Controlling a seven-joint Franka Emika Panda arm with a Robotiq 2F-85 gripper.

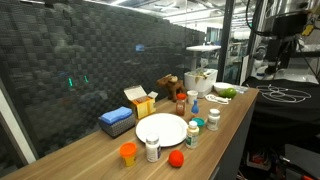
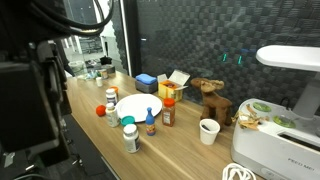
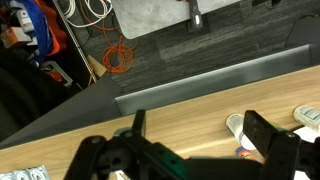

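In the wrist view my gripper stands open above the wooden table's edge, its dark fingers wide apart with no object held between them. Table items show in exterior view 1: a white plate (image 1: 162, 128), a red ball (image 1: 176, 159), an orange cup (image 1: 128, 153), white bottles (image 1: 153, 149) and a grey basket with a blue cloth on top. Exterior view 2 shows a blue bottle (image 2: 150, 122), a red-lidded jar (image 2: 168, 112), a white cup (image 2: 208, 131) and a brown moose figure (image 2: 213, 101). The arm hangs high at the right in exterior view 1.
A yellow box (image 1: 141, 101) lies open behind the plate. At the table's near right in exterior view 2 stands a white machine (image 2: 278, 130). Cables (image 3: 120, 52) lie on the floor beyond the table edge. The table's front left is clear in exterior view 1.
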